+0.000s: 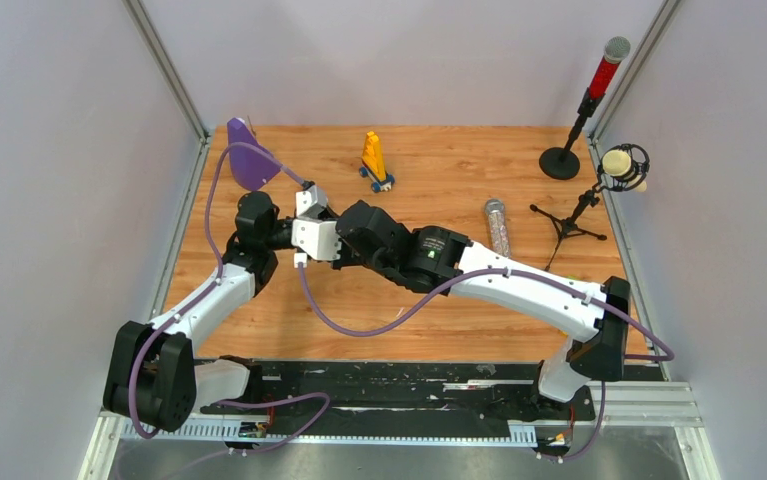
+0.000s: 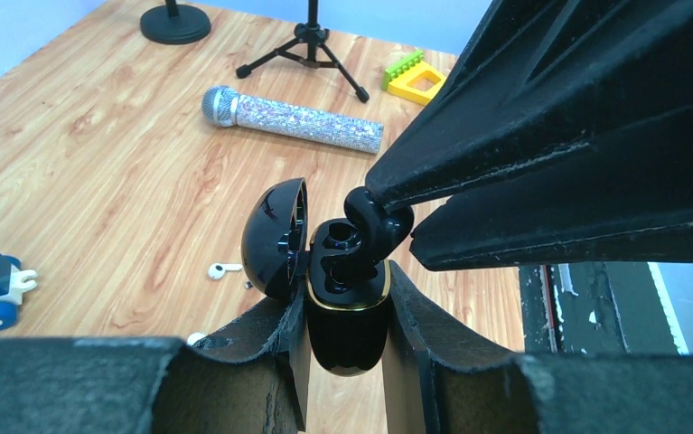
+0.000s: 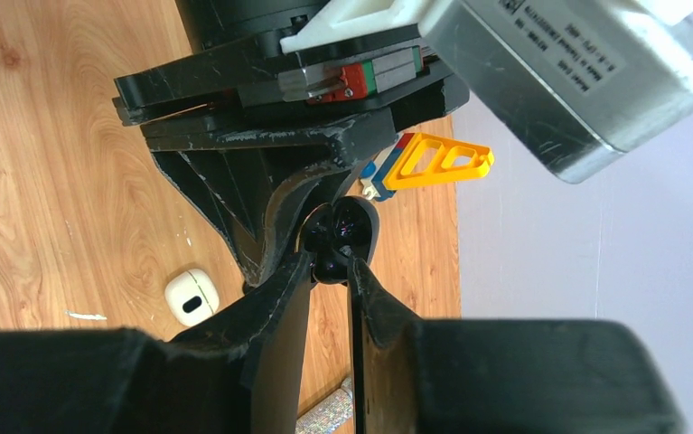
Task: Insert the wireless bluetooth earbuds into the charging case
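Note:
In the left wrist view a glossy black charging case [image 2: 349, 336] with a gold rim stands upright, my left gripper shut around its body. Its lid [image 2: 272, 237] is swung open to the left. A black earbud [image 2: 380, 224] is at the case's right side, its lower part over the slots; how deep it sits cannot be told. One round slot beside it looks empty. My right gripper is shut on the earbud's outer end, its black fingers [image 2: 505, 136] coming from the right. In the top view the grippers hide case and earbud.
A white earbud case [image 3: 192, 297] and a white earbud [image 2: 220, 270] lie on the table below. A glittery microphone [image 1: 497, 228], a tripod [image 1: 569, 225] and a yellow toy [image 1: 375, 162] stand clear of the arms. The front table is open.

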